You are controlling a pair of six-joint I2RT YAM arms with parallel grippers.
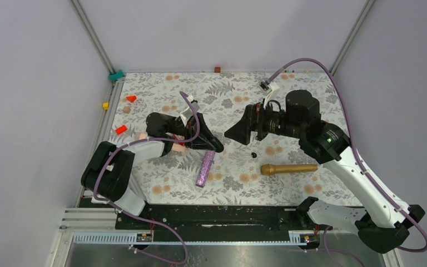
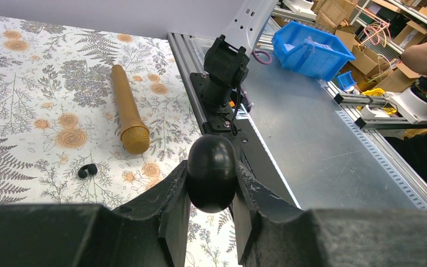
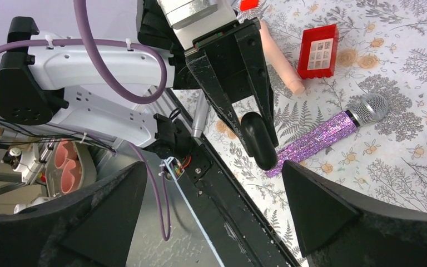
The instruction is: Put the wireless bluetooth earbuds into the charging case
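Observation:
My left gripper (image 1: 213, 131) is shut on the glossy black charging case (image 2: 212, 173), which shows a seam across it in the left wrist view. In the right wrist view the same case (image 3: 259, 141) sits upright between the left fingertips, with its lid down as far as I can see. Facing it from the right, my right gripper (image 1: 246, 135) stands open and holds nothing. On the cloth below lies a small black earbud (image 2: 88, 171), also visible as a dark spot (image 1: 254, 155) from above. Whether it is one bud or two touching, I cannot tell.
A purple glitter microphone (image 3: 323, 134) lies under the left gripper, and a gold microphone (image 1: 289, 169) is to the right of the earbud. A red box (image 3: 318, 51) and a doll-like limb (image 3: 281, 58) lie near the left arm. The back centre of the table is clear.

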